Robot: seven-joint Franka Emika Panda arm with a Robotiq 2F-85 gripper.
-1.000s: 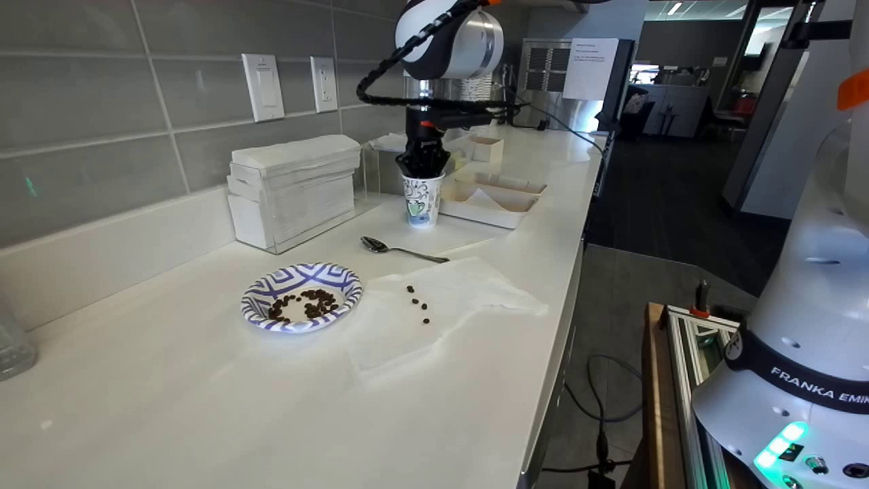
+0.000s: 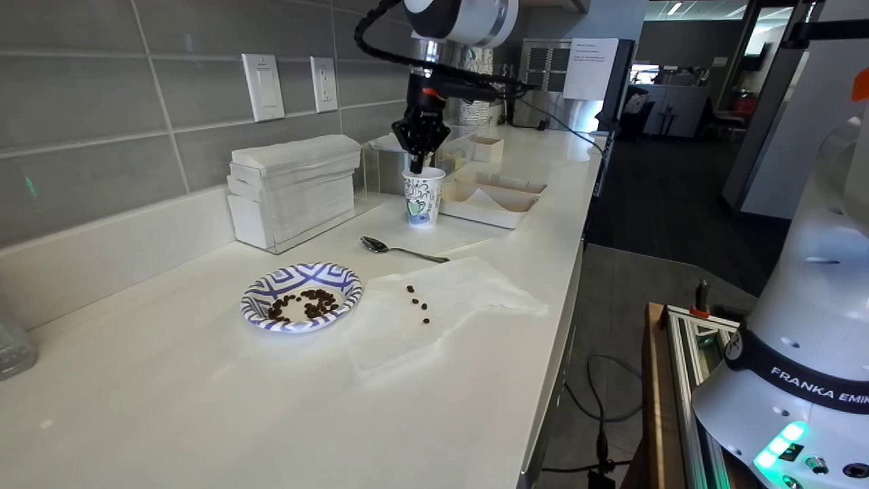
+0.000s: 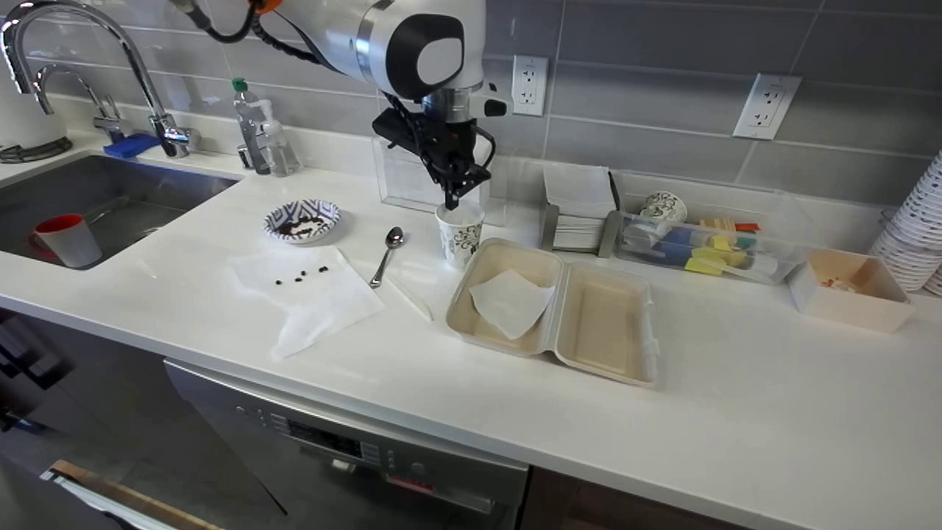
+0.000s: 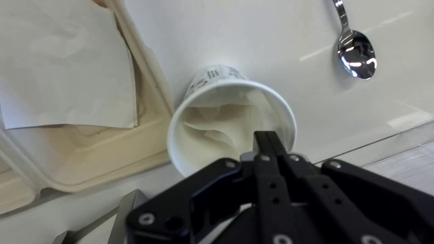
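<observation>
A patterned paper cup (image 2: pixel 423 202) stands upright on the counter, and in the wrist view crumpled white paper (image 4: pixel 215 134) lies inside the cup (image 4: pixel 174 140). Directly above its mouth is my gripper, pointing down. Its fingertips touch each other, and nothing shows between them. From the side, the gripper tip (image 2: pixel 417 170) is level with the cup's rim; in the other exterior view the tip (image 3: pixel 451 206) covers part of the rim.
Beside the cup lie an open takeout box (image 3: pixel 609 318) holding a napkin (image 3: pixel 512 303), and a spoon (image 3: pixel 386 256). A patterned bowl (image 2: pixel 302 298) holds dark beans; several more rest on a white paper sheet (image 2: pixel 456 301). A napkin holder (image 2: pixel 297 191) stands near the wall. The front counter is clear.
My gripper has risen from down inside the cup until its tip is at the rim. The cup has stayed in place.
</observation>
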